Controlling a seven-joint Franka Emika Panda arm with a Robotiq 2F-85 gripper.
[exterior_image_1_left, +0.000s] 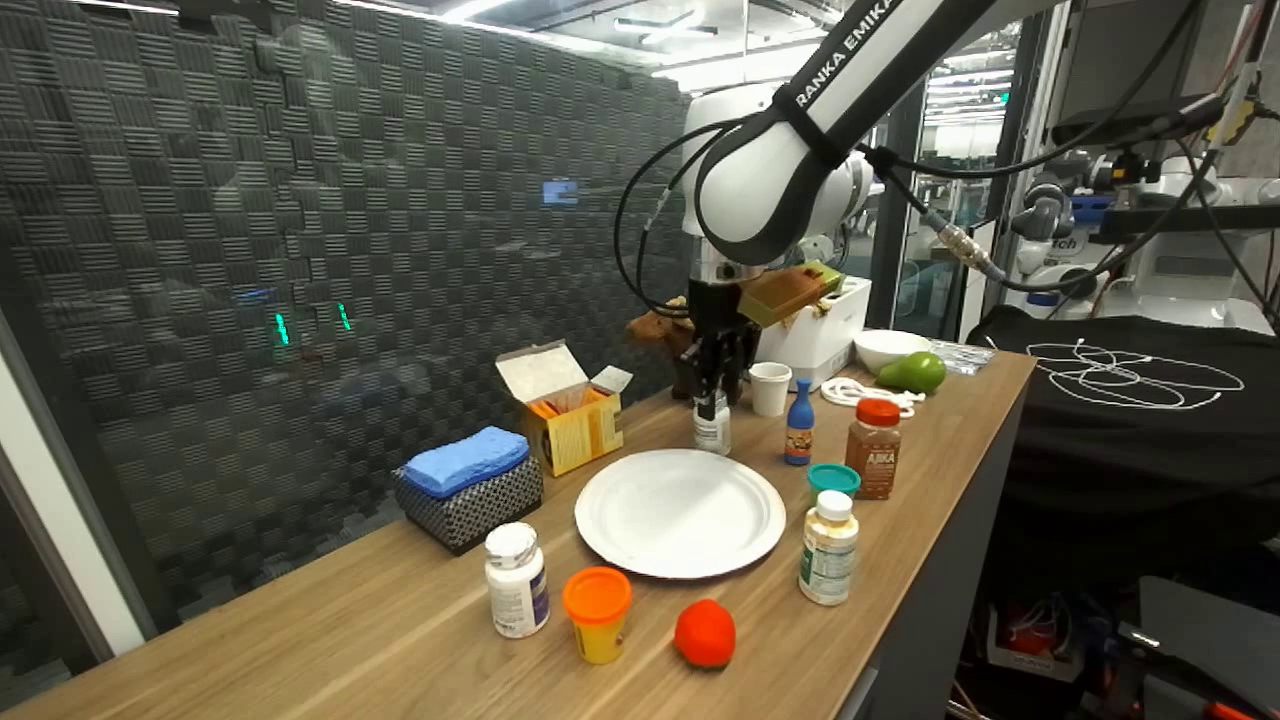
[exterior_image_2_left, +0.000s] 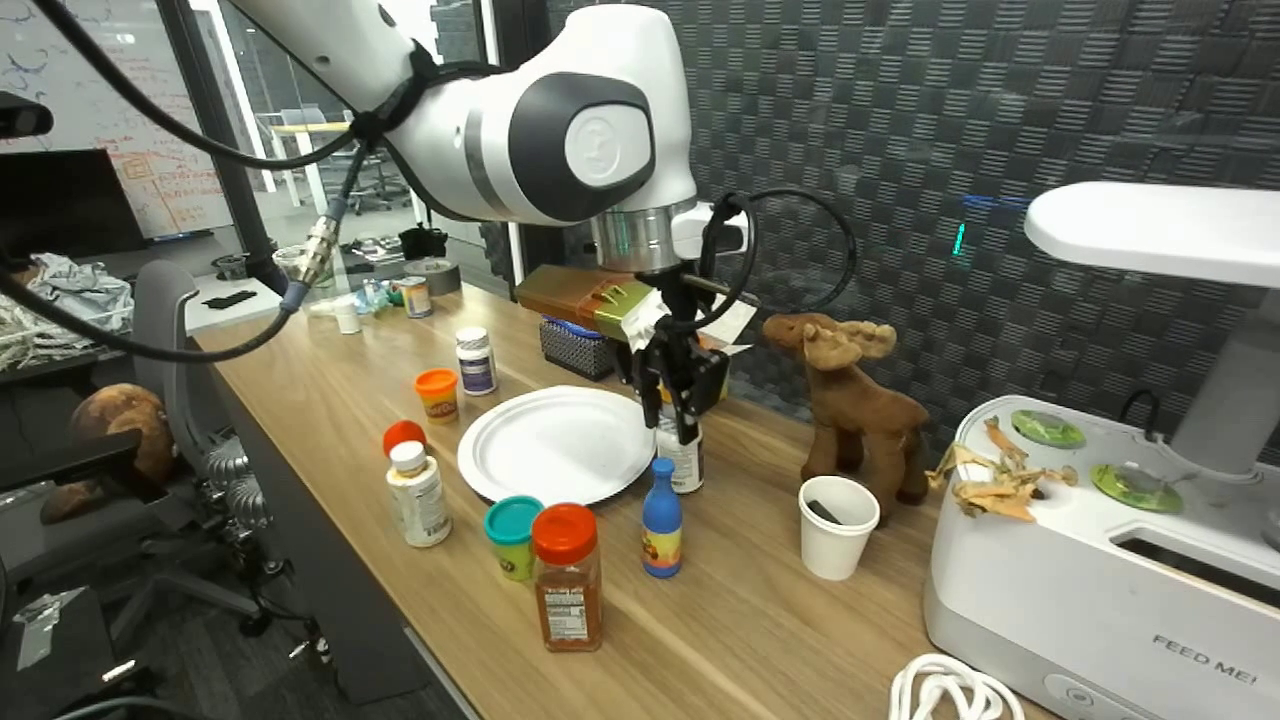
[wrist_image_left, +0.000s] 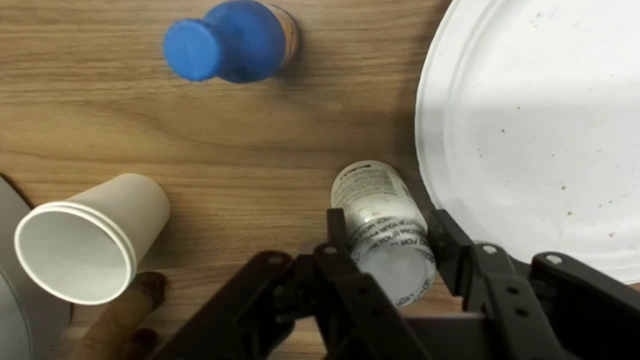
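A small white pill bottle (wrist_image_left: 384, 201) stands near the plate's edge, its foil-sealed top tilted toward the camera in the wrist view. My gripper has one finger on each side of its upper part and is shut on it. In exterior view 2 the same bottle (exterior_image_2_left: 684, 466) shows below the black gripper (exterior_image_2_left: 674, 402), its base at about table level; whether it touches the wood I cannot tell. The large white plate (exterior_image_1_left: 680, 514) lies right beside it, empty but for small specks.
A blue bottle (exterior_image_2_left: 662, 522), a paper cup (exterior_image_2_left: 836, 540) and a plush moose (exterior_image_2_left: 858, 414) stand close around the gripper. Jars, tubs and bottles line the plate's other sides, with a yellow box (exterior_image_1_left: 578, 434) behind. Bare wood separates the blue bottle from the cup.
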